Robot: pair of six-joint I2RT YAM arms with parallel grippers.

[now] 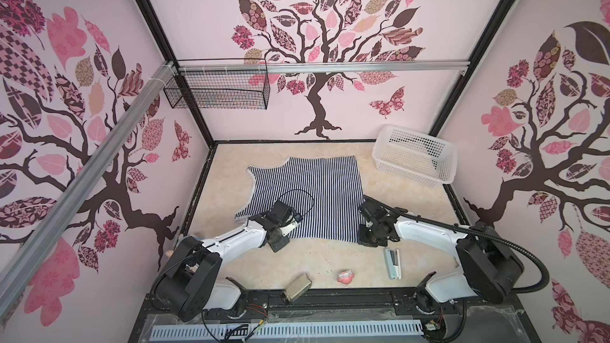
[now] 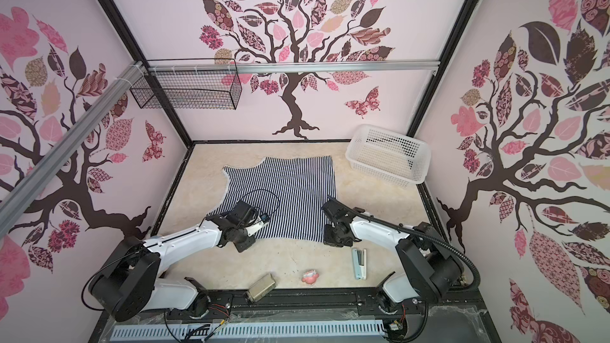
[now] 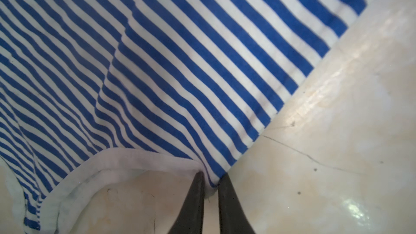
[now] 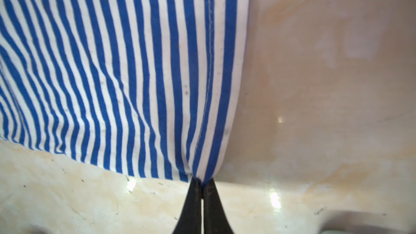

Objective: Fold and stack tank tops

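A blue-and-white striped tank top (image 1: 317, 190) lies spread flat on the table, its neck and armhole edges towards the left and its hem on the right. In the left wrist view, my left gripper stands part open, its narrow fingers on either side of a pinched corner beside the white-trimmed edge. My right gripper is shut on the hem corner at the near right, where the fabric gathers into the tips. From above, both grippers cover the near corners of the shirt.
At the back right stands a white perforated basket (image 1: 413, 155), seemingly empty. A stapler-like object (image 1: 392, 263), a small pink-and-white item (image 1: 345, 277) and a beige block (image 1: 296, 287) lie along the front edge. Bare table shows around the shirt.
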